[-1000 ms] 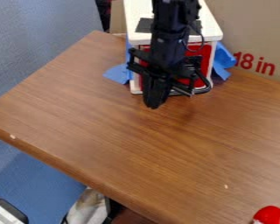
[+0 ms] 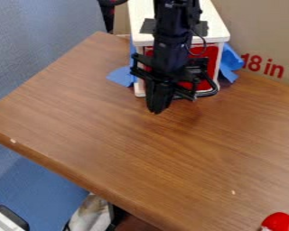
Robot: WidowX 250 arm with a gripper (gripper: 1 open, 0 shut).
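Note:
My black gripper (image 2: 159,101) hangs from the arm in the upper middle of the camera view, pointing down, low over the wooden table. Behind it stands the white base (image 2: 212,27) with a red front panel, fixed among pieces of blue tape (image 2: 122,76). Whether the fingers are open or shut is unclear; no object shows in them.
The wooden table (image 2: 123,153) is largely clear. A red object (image 2: 280,223) sits at the bottom right corner. A cardboard sheet (image 2: 265,36) stands at the back right. The table's left edge borders a grey-blue surface.

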